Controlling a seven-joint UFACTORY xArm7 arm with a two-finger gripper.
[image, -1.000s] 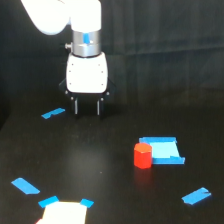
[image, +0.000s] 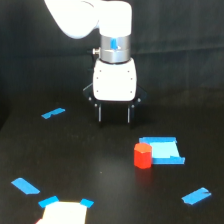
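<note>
A small red block (image: 143, 155) sits on the dark table at the left edge of a pale blue square (image: 166, 150) marked with blue tape, overlapping it in the view. Whether the block rests partly on the square I cannot tell. Farther back and to the left of the block, my gripper (image: 115, 116) points down from the white arm. Its two dark fingers are spread well apart, with nothing between them.
A white area (image: 68, 211) with orange marks lies at the front left, cut off by the frame and edged by blue tape. More blue tape strips lie at left (image: 25, 186), back left (image: 53, 113) and front right (image: 196, 196). The table's middle is clear.
My arm and gripper have moved right and slightly toward the camera. The gripper stays open. The red block and the taped areas have not moved.
</note>
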